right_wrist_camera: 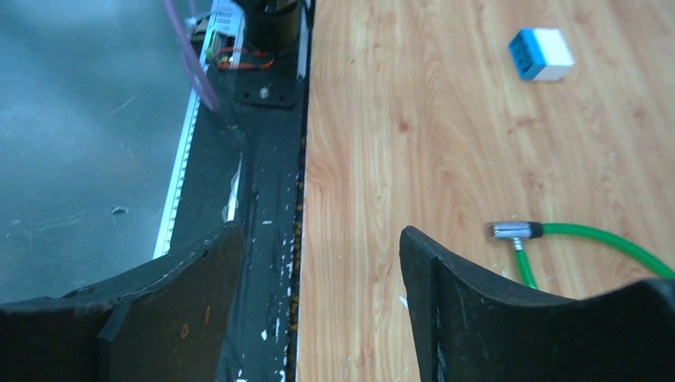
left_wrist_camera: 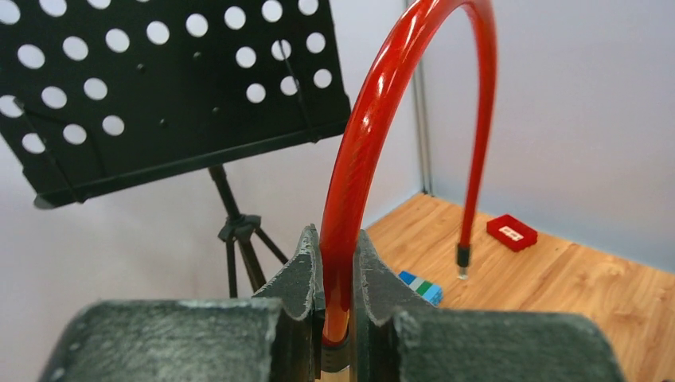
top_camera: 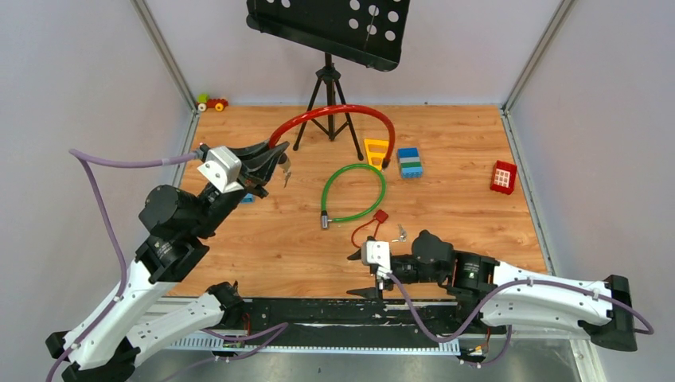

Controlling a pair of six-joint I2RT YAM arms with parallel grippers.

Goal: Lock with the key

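A red cable lock (top_camera: 350, 108) is raised over the table, my left gripper (top_camera: 278, 148) shut on one end of it. In the left wrist view the red tube (left_wrist_camera: 350, 183) stands up from between the fingers and arches over, its other end hanging free. Keys (top_camera: 286, 172) dangle just below the left fingertips in the top view. My right gripper (top_camera: 357, 274) is low at the table's front edge, open, nothing between its fingers. A green cable lock (top_camera: 383, 185), looped closed at its metal head (right_wrist_camera: 513, 230), lies mid-table.
A red tag on a cord (top_camera: 380, 216) and a small key (top_camera: 401, 233) lie in front of the green loop. A music stand (top_camera: 330, 76), a yellow piece (top_camera: 376, 150), blue blocks (top_camera: 409, 161) and a red box (top_camera: 503, 177) are farther back.
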